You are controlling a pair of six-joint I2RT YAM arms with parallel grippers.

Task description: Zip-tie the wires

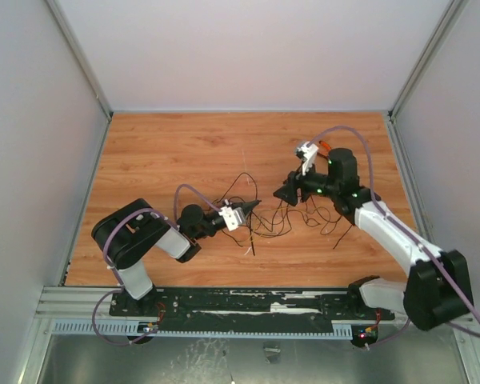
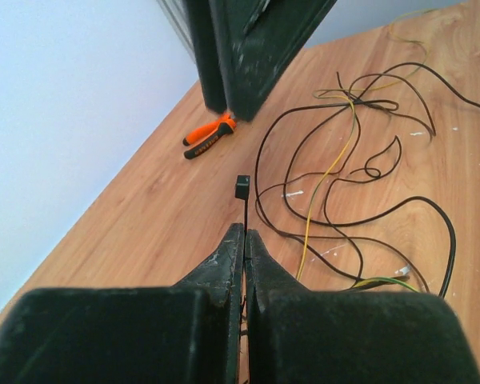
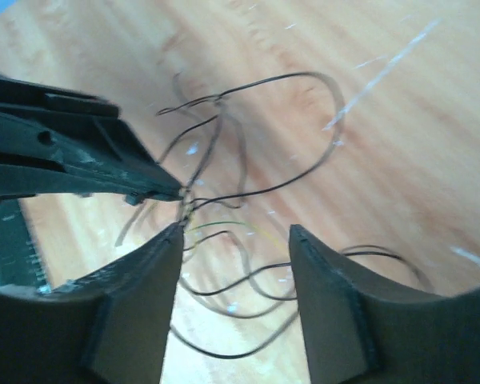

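Observation:
Black wires (image 1: 244, 174) and a thin yellow wire (image 2: 308, 226) lie in loose loops across the middle of the table. My left gripper (image 1: 258, 202) is shut, pinching a thin black zip tie whose small square head (image 2: 242, 187) stands just beyond the fingertips. In the right wrist view, the left gripper's tip (image 3: 181, 192) meets a strand of wires from the side; whether the tie encircles them I cannot tell. My right gripper is open, its fingers apart and nothing gripped, a short way right of the left fingertips.
Orange-handled pliers (image 2: 208, 134) lie behind the right arm. Small white scraps are scattered among the wires. The left and back parts of the wooden table (image 1: 168, 152) are clear.

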